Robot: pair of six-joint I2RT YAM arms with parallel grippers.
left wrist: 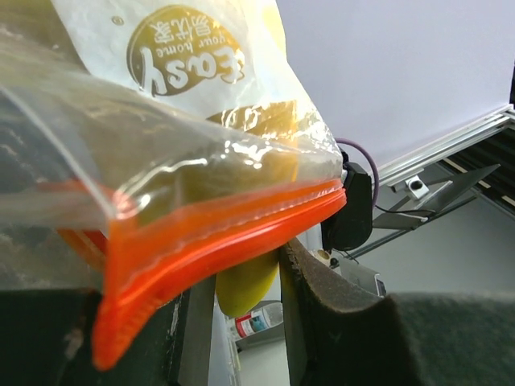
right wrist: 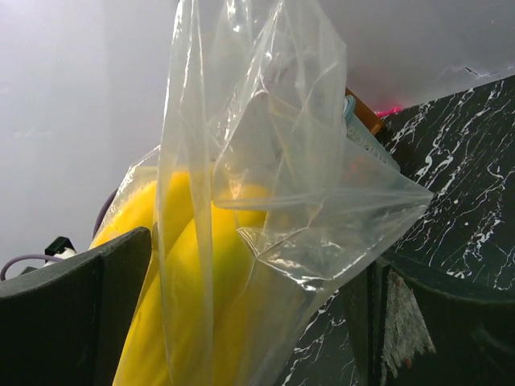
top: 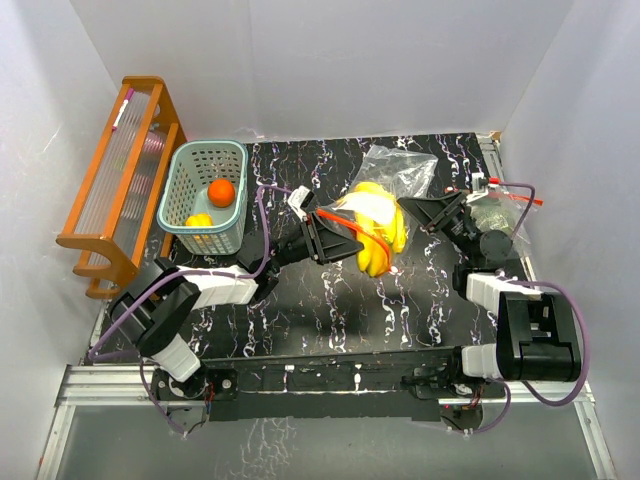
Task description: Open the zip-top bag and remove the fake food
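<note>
A clear zip bag (top: 400,165) with a red zipper holds yellow bananas (top: 372,250) above the middle of the table. My left gripper (top: 335,240) is at the zipper end; in the left wrist view its fingers flank a banana tip (left wrist: 245,285) under the red zipper (left wrist: 241,233), but whether they grip it is unclear. My right gripper (top: 418,208) stands open at the bag's other end; in the right wrist view the loose plastic (right wrist: 314,225) and bananas (right wrist: 193,265) lie between or just before its fingers.
A basket (top: 175,190) with an orange (top: 221,192) and a yellow item (top: 198,220) stands left, beside a wooden rack (top: 95,235). Another zip bag (top: 505,208) lies at the right behind my right arm. The front of the table is mostly clear.
</note>
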